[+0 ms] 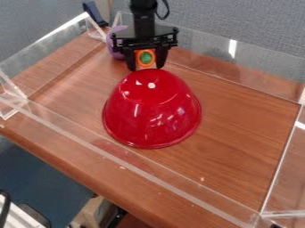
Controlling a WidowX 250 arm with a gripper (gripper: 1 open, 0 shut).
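The black gripper (146,54) hangs over the back of the wooden table, its two fingers on either side of a small orange box with a green emblem (145,59). Whether it grips the box firmly is hard to tell. A large red bowl (152,111) sits upside down in front of it, hiding the lower part of the box's surroundings. A purple object (116,42) is partly hidden behind the gripper on the left.
Clear acrylic walls border the wooden table (226,142) on its sides. The right part and front left of the tabletop are free.
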